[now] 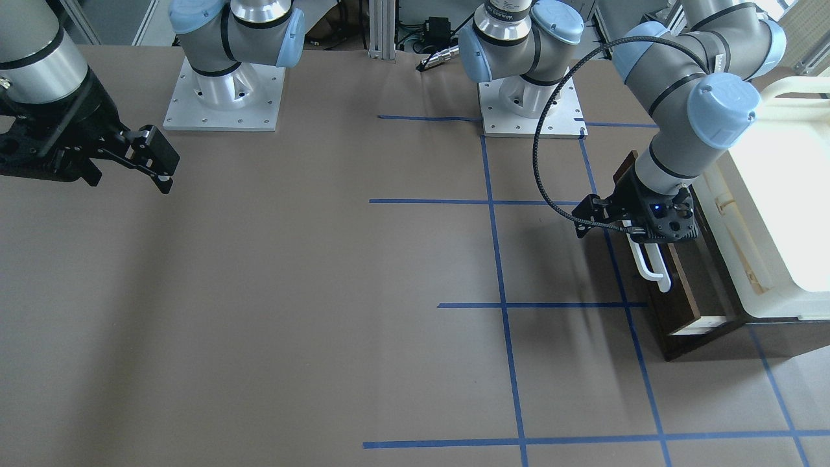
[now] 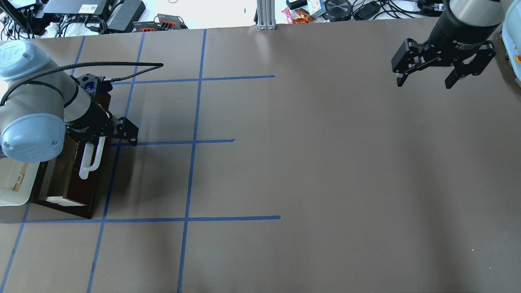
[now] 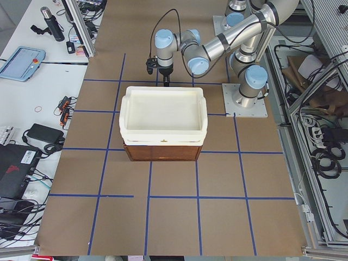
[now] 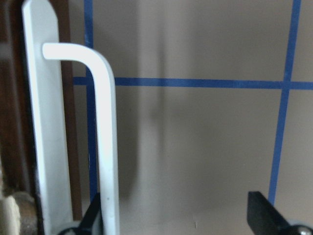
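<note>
A dark wooden drawer box (image 1: 731,342) stands at the right in the front view, its drawer slightly out, with a white handle (image 1: 655,272) on the drawer front. The black gripper (image 2: 122,131) is down over that handle. In the left wrist view the white handle (image 4: 105,147) runs along the left, beside the left fingertip; the two fingertips (image 4: 178,215) are wide apart, so the gripper is open. Whether the handle touches the finger is hard to tell.
A white bin (image 3: 163,115) sits on top of the box. Other arms stand at the back and at the opposite side in the front view. The taped floor (image 2: 317,171) in front of the drawer is clear.
</note>
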